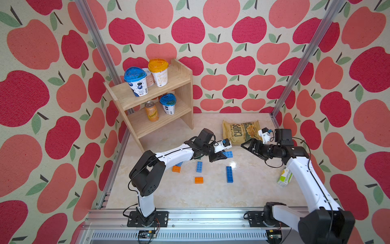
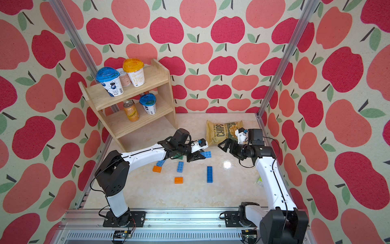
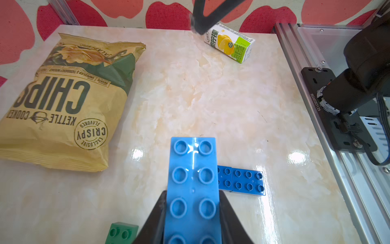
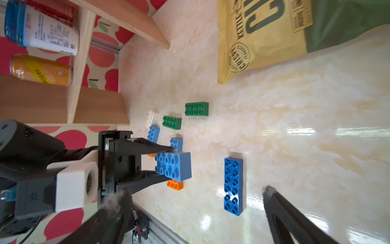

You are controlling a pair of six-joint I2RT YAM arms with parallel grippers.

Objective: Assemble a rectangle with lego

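Observation:
Shut on a light blue brick [image 3: 193, 174], my left gripper [image 1: 221, 155] holds it above the middle of the table, its studded far end reaching out past the fingers. My right gripper is open and apart from that brick, with nothing between its fingertips. On the table below lies a dark blue bar [image 4: 233, 185], two bricks end to end. Loose bricks lie to the left: a green brick [image 4: 196, 108], a second green brick [image 4: 172, 122], a white brick [image 4: 151, 118], a blue brick [image 4: 153, 133], another blue brick [image 1: 199, 166] and two orange ones.
A chips bag [image 1: 240, 132] lies at the back of the table, and a juice carton [image 1: 285, 176] at the right. A wooden shelf [image 1: 186, 83] with cups and a can stands at the back left. The front right table has the juice carton on it.

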